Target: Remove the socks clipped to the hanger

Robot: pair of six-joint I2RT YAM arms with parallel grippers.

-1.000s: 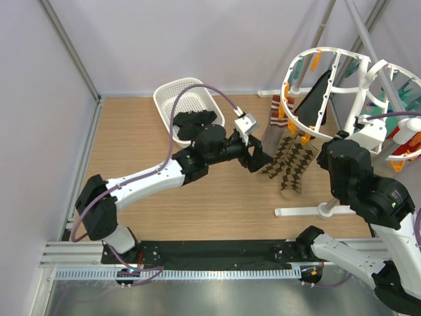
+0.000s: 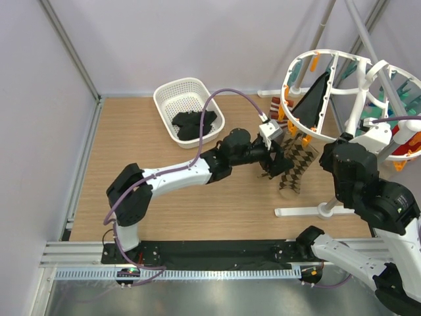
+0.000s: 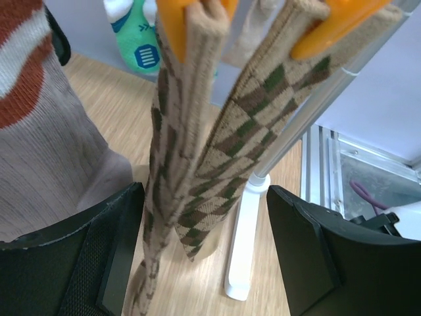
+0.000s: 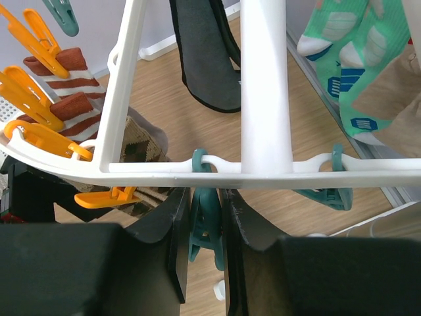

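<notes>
A pair of brown checkered socks (image 3: 230,141) hangs from orange clips (image 3: 352,29) on the round white hanger (image 2: 330,92). My left gripper is open, its fingers standing on either side of the hanging checkered fabric. In the top view the left gripper (image 2: 281,164) overlaps these socks below the hanger's near rim. At that rim, my right gripper has its fingers close on both sides of a teal clip (image 4: 209,220); whether they press on it is unclear. No sock shows on that clip.
A striped sock (image 4: 75,79) hangs beside the checkered pair, with a dark sock (image 4: 209,66) and green socks (image 4: 358,52) farther round. Dark socks (image 2: 191,124) lie in the white basket (image 2: 170,94). The floor left of the hanger is clear except for the white basket.
My left arm has moved to the right, bringing its gripper from beside the checkered socks to around them. The right arm has shifted only slightly at the hanger's rim.
</notes>
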